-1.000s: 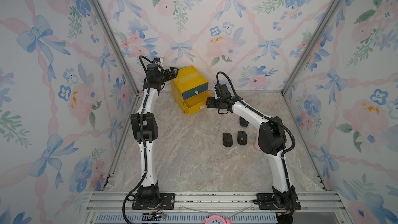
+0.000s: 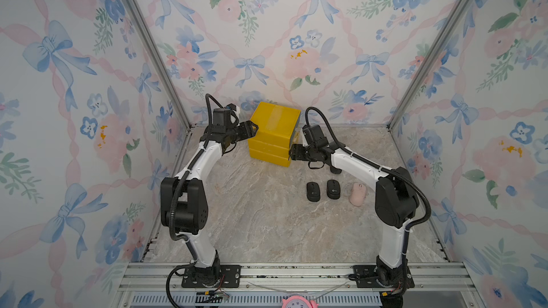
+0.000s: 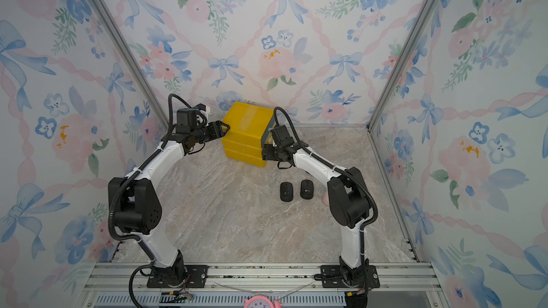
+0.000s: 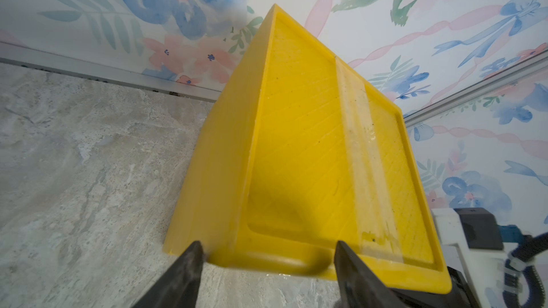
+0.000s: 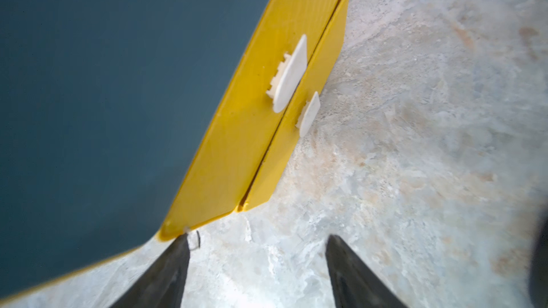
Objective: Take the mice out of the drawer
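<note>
The yellow drawer box (image 2: 274, 119) stands at the back, its white-handled drawers (image 5: 285, 79) facing right. My left gripper is shut on the box's top rim at its left side. My right gripper is part open beside the front edge of the box, with nothing seen between its fingers. Outside the box on the right of the table lie black mice (image 2: 312, 191) and a pink mouse (image 2: 358, 194); another dark one is partly hidden behind my right arm.
Floral walls (image 2: 319, 34) enclose the table. The centre and near left of the stone tabletop (image 2: 257, 211) are clear. The back wall is close behind the box.
The box has turned and moved right and toward the front. My left gripper has moved right and forward with it; my right gripper has shifted slightly forward.
</note>
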